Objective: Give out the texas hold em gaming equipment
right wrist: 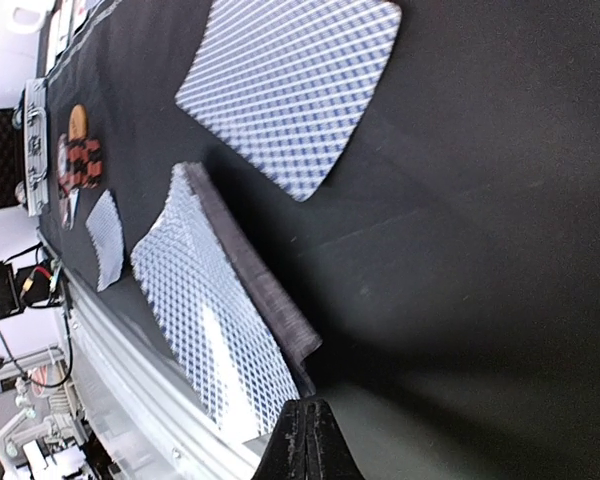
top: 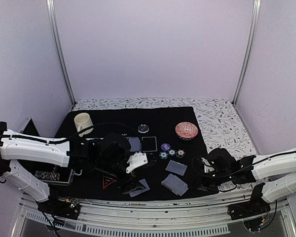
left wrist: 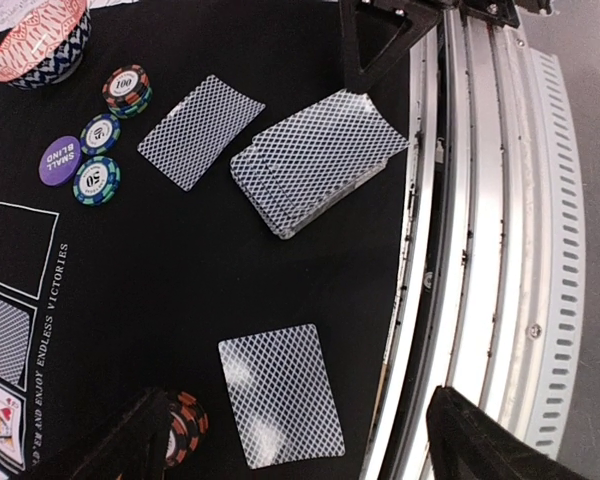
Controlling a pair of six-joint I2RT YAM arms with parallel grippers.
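Note:
My left gripper hangs open above a face-down card (left wrist: 278,395) and a partly hidden chip stack (left wrist: 183,425). My right gripper is shut at the near edge of the card deck (left wrist: 315,150), whose top cards are fanned askew; nothing clearly shows held. Another card (left wrist: 200,130) lies beside the deck. Chip stacks (left wrist: 126,90), green chips (left wrist: 97,180) and a purple small blind chip (left wrist: 60,160) sit nearby on the black mat.
A red patterned bowl (top: 186,130) stands at the back right, a white mug (top: 82,121) at the back left. A metal case (top: 59,175) is partly behind the left arm. The mat's front edge borders metal rails.

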